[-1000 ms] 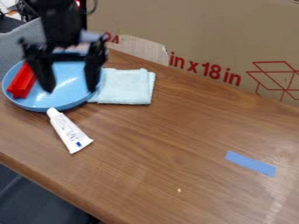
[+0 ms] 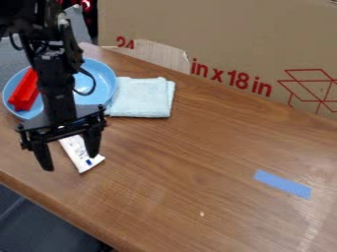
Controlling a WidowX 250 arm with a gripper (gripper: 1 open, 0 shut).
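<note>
My black gripper [image 2: 69, 156] hangs low at the left of the wooden table, fingers open, just over and around a white tube [image 2: 82, 156], whose upper part is hidden behind it. Behind the arm, a blue bowl [image 2: 98, 85] holds a red object [image 2: 23, 93].
A folded pale cloth [image 2: 141, 97] lies right of the bowl. A large cardboard box [image 2: 231, 44] stands along the back. A blue tape strip [image 2: 282, 183] lies at the right. The middle and right of the table are otherwise clear; the table's front edge runs along the lower left.
The gripper has come down from over the bowl toward the front, to the tube, which it now partly hides. The tube appears to lie where it was.
</note>
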